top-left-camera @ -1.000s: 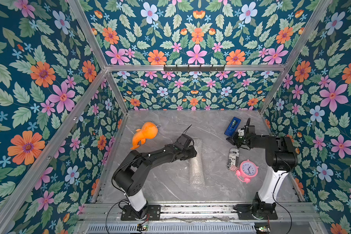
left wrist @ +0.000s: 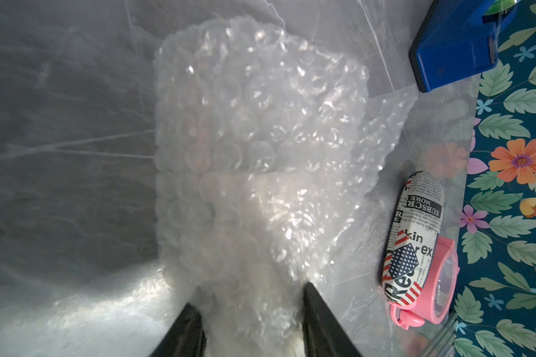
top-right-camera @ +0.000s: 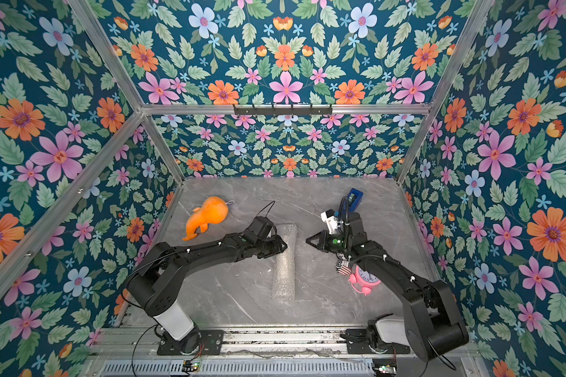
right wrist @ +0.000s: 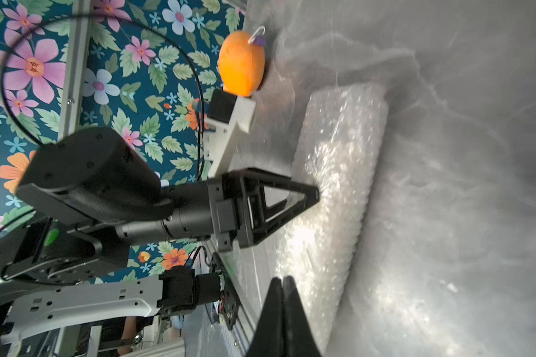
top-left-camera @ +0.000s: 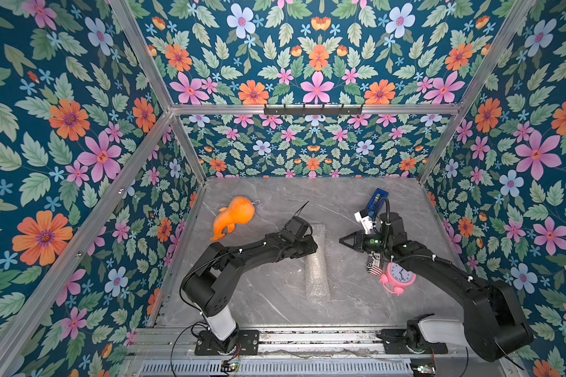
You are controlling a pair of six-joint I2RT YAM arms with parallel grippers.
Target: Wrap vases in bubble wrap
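Note:
A long bubble-wrapped roll (top-left-camera: pixel 317 279) lies upright across the middle of the table, front to back. My left gripper is low on it from the left, its fingers either side of bunched plastic; how firmly they close on it is unclear. My right gripper is shut, nothing visible between its fingers, and hovers just right of the roll, apart from it.
An orange plush toy (top-left-camera: pixel 235 213) lies back left. At right are a blue object (top-right-camera: pixel 352 199), a newspaper-print case (left wrist: pixel 414 238) and a pink alarm clock (top-left-camera: pixel 401 274). Bare table surrounds the roll.
My right arm has swung from the back right toward the middle, nearer the roll, its elbow now lower right. The left arm looks unchanged.

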